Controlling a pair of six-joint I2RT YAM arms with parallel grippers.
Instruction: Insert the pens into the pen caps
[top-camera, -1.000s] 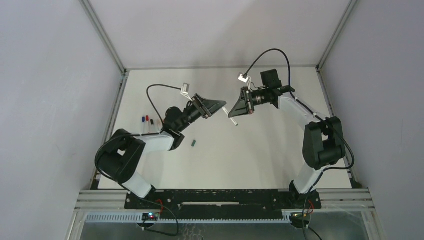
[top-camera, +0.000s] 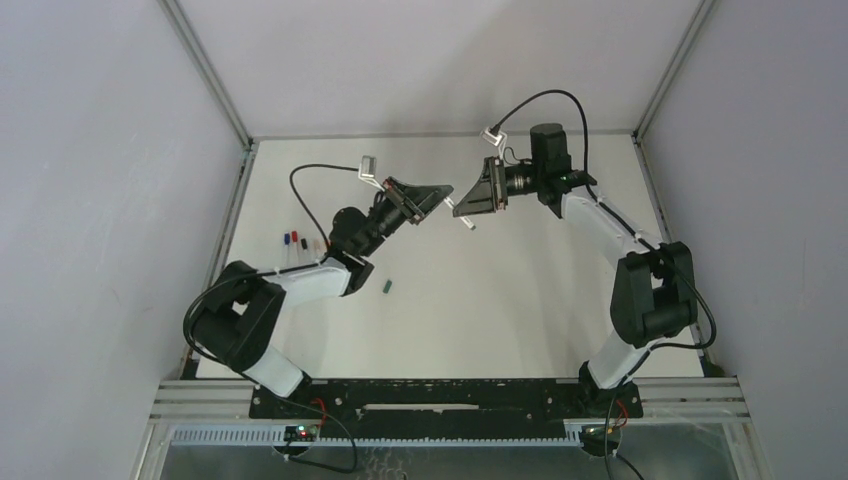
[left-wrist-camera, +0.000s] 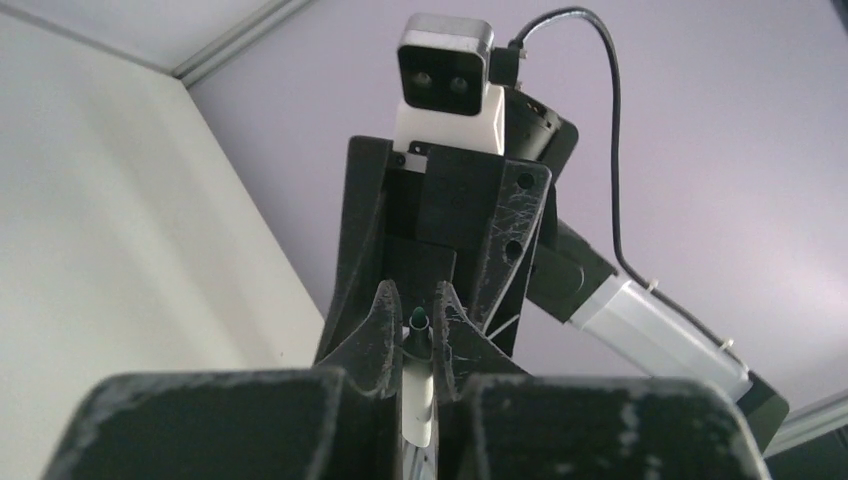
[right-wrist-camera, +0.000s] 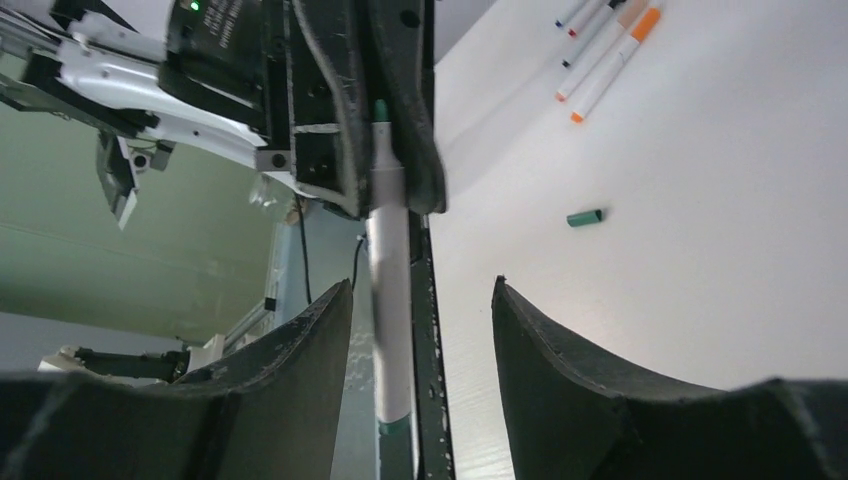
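Observation:
A white marker pen (top-camera: 460, 214) with green ends hangs in the air between the two grippers, held near one end by my left gripper (top-camera: 440, 195), which is shut on it; the pen's tip points upward in the right wrist view. My right gripper stands open around the lower part of the pen, its fingers not closed on it. A small green cap (top-camera: 387, 286) lies on the table, also visible in the right wrist view as a green cap (right-wrist-camera: 584, 218).
Several other pens (right-wrist-camera: 615, 70), with orange, red and dark ends, lie in a row at the table's left, partly behind the left arm in the top view. The white table (top-camera: 500, 300) is clear in the middle and right.
Both arms have shifted slightly: my left gripper, with the pen, has moved up and a little right, and my right gripper has moved up and a little left.

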